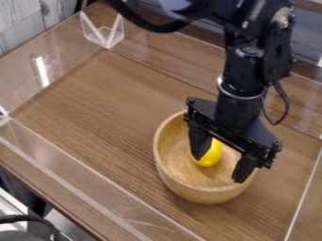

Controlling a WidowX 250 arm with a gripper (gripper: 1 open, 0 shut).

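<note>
My black gripper point(228, 141) hangs over a tan bowl point(208, 193), its two fingers reaching down into it on either side, apart and open. A yellow oval object point(210, 153) lies in the bowl between the fingers, partly hidden by the left finger and gripper body. I cannot tell whether the fingers touch it.
The wooden table point(88, 113) is largely clear on the left. A clear plastic container point(101, 28) stands at the back left. Dark edges border the table at the left, and dark cables lie at the lower left.
</note>
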